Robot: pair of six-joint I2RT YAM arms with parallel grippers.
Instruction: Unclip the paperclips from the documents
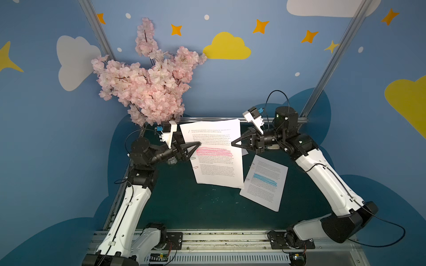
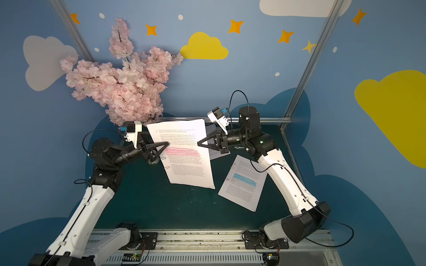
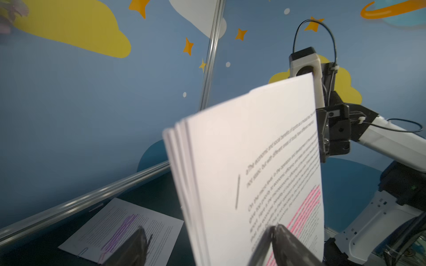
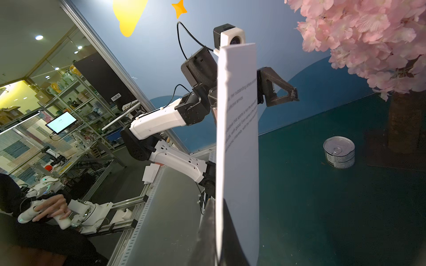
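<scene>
A sheaf of white pages with a pink highlight (image 1: 217, 166) is held upright off the table between the arms. Its right edge is pinched by my right gripper, which is shut on it. Around the left edge, my left gripper (image 1: 195, 151) stands open, one finger before the page and one behind. Two paperclips (image 2: 165, 162) sit on that left edge, below the left fingertips. A blue-highlighted document (image 1: 264, 182) lies on the table at right, with small clips along its left side. Behind, a purple-highlighted document (image 3: 119, 230) lies flat with a clip (image 3: 82, 252) on its edge.
A pale pink blossom tree (image 1: 146, 88) stands at the back left, with a metal can (image 4: 339, 152) near its base. The dark green table (image 1: 208, 212) is free in front of the held sheaf, apart from small specks.
</scene>
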